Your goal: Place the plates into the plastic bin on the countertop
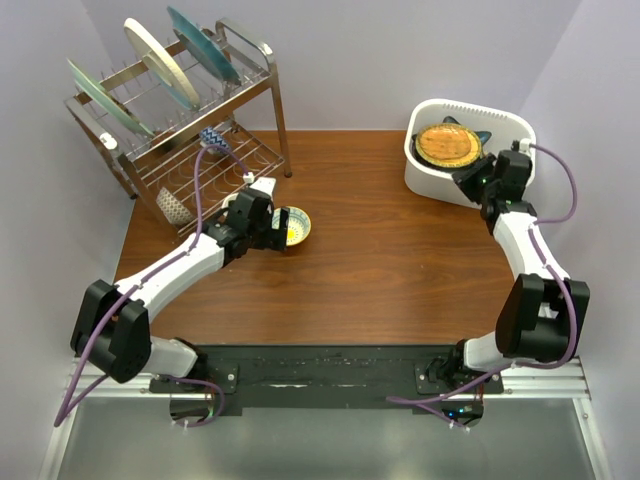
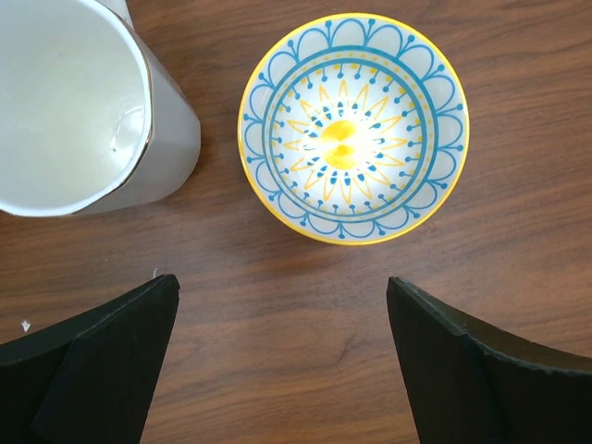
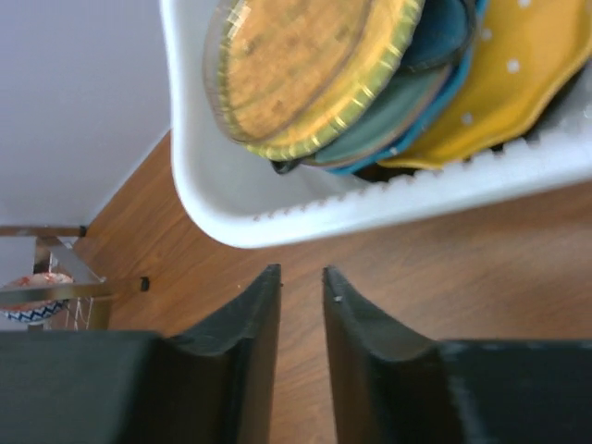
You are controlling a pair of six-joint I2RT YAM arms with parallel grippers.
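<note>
The white plastic bin (image 1: 430,180) at back right holds several stacked plates and dishes, topped by a yellow pie-like dish (image 3: 296,74). My right gripper is just outside the bin's near wall, fingers close together, part open, nothing seen between them. My left gripper stands open over the counter, just short of a patterned small bowl (image 2: 351,139) with blue and yellow decoration; a white cup (image 2: 83,120) sits left of the bowl. Plates (image 1: 150,60) stand upright in the rack's top tier.
The metal dish rack (image 1: 255,90) fills the back left, with patterned pieces on its lower shelf. The counter's middle (image 1: 390,260) is clear. Walls bound the back and sides.
</note>
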